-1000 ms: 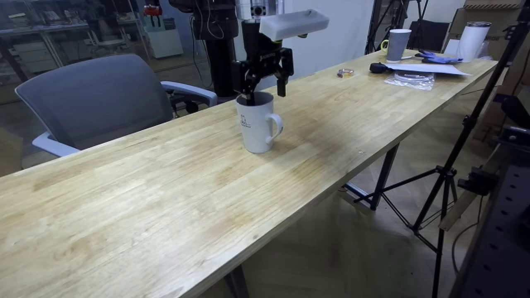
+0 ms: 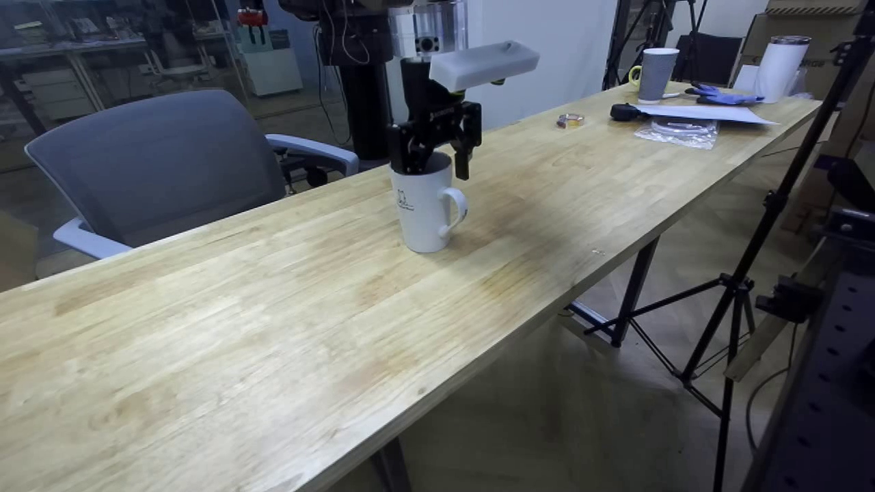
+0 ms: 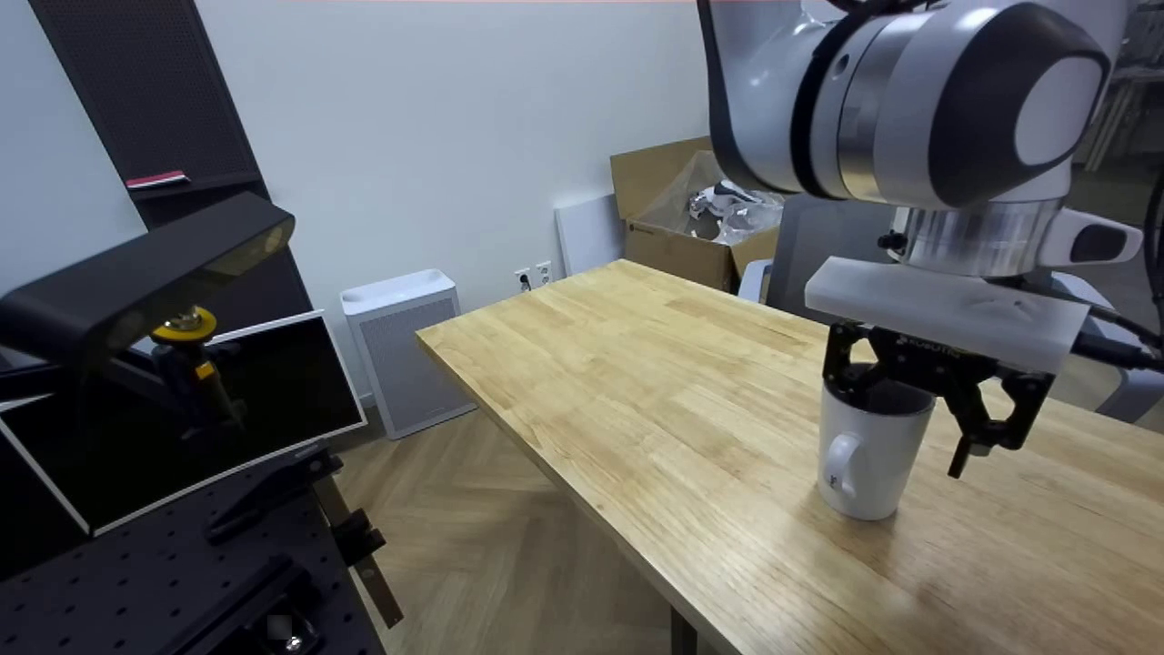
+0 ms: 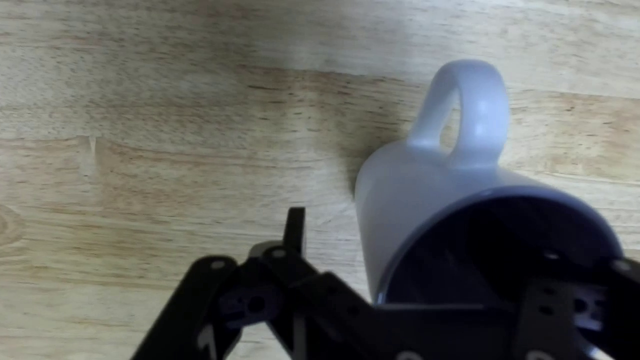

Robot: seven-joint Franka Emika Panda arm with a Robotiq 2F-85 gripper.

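A white mug [image 2: 422, 214] with a dark inside stands upright on the wooden table [image 2: 271, 328]. Its handle [image 4: 484, 120] points toward the top of the wrist view. My gripper [image 2: 440, 169] is over the mug's rim with its fingers apart. One finger reaches down inside the mug, its tip hidden by the wall. The other finger [image 3: 962, 453] hangs outside, clear of the mug's wall in exterior view 2. The mug's side lies between the two fingers, and a gap shows beside the outer finger.
At the table's far end in exterior view 1 are a grey cup [image 2: 657, 78], a white tumbler [image 2: 781, 70], blue gloves [image 2: 726, 96], paper and a plastic bag [image 2: 679, 134]. A tape roll [image 2: 571, 120] lies nearer. Bare tabletop surrounds the mug.
The gripper has come down, so its inner finger sits deeper in the mug and the outer one hangs lower beside it. The mug has not moved.
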